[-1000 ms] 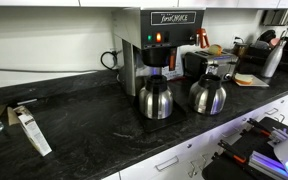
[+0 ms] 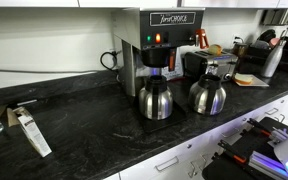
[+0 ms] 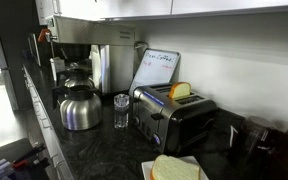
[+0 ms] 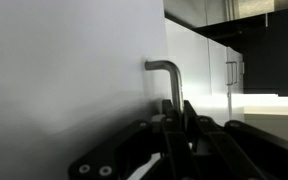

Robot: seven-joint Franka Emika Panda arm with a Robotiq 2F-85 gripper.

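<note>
In the wrist view, a curved metal bar handle stands out from a white cabinet front. My gripper is shut on the lower part of that handle, whose upper bend stays uncovered. Dark shadow blurs the exact contact between the fingers and the bar. From outside, the black gripper with red parts appears low at the right, below the counter edge and against the white cabinet fronts. Its fingertips cannot be made out there.
A coffee maker with a steel carafe stands on the dark counter. Beside it are another carafe and a toaster. Bread lies on a plate. The counter's left half is mostly clear.
</note>
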